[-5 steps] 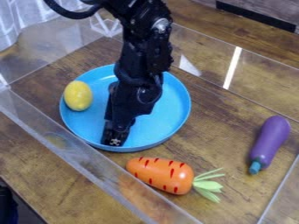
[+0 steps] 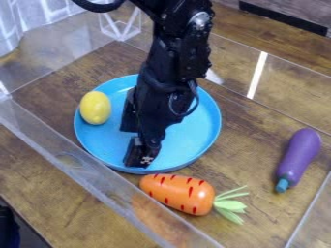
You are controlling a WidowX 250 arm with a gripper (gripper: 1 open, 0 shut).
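A black robot arm reaches down from the top of the view, and its gripper is low over the blue plate, fingers apart. Part of the plate is hidden behind the arm. A yellow oval object, like a potato or lemon, sits at the plate's left, apart from the gripper. An orange toy carrot with pale green leaves lies on the wooden surface in front of the plate. A purple toy eggplant lies to the right.
A transparent wall runs diagonally along the lower left, close to the plate and carrot. Bare wood is free at the right between plate and eggplant, and at the upper left.
The arm and gripper have shifted slightly to the right over the plate. The carrot and eggplant look unchanged, but the yellow object has shifted slightly right with the plate.
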